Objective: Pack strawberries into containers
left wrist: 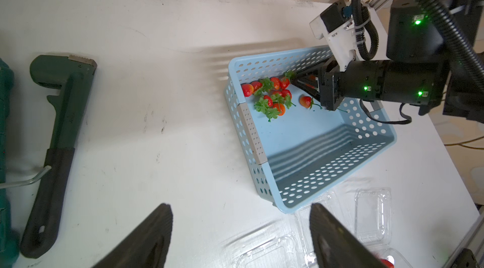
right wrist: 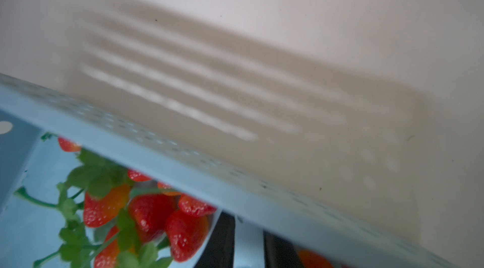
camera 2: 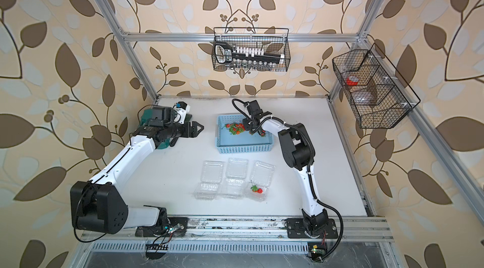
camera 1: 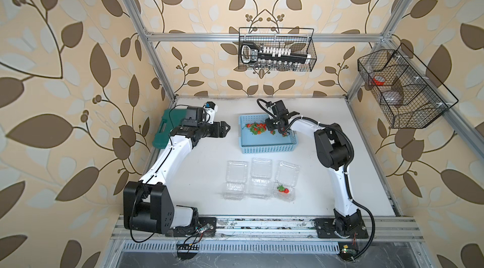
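Red strawberries [left wrist: 279,109] with green leaves cluster at the back left of the blue basket [camera 1: 267,150]; a few others lie to the right. My right gripper is down inside the basket near its back wall, part open, with only blue floor showing between its fingers. Strawberries lie close on both sides of it. Left of the basket, my left gripper hangs open and empty. Clear clamshell containers stand lids up in front: left [camera 1: 237,171], middle [camera 1: 261,168] and right [camera 1: 288,173]. Strawberries [camera 1: 283,189] sit in the right one.
A green case [camera 1: 162,134] and a green-and-black tool [left wrist: 70,111] lie at the left, by the left arm. Wire baskets [camera 1: 277,48] hang on the walls. Bare table separates the left gripper from the blue basket.
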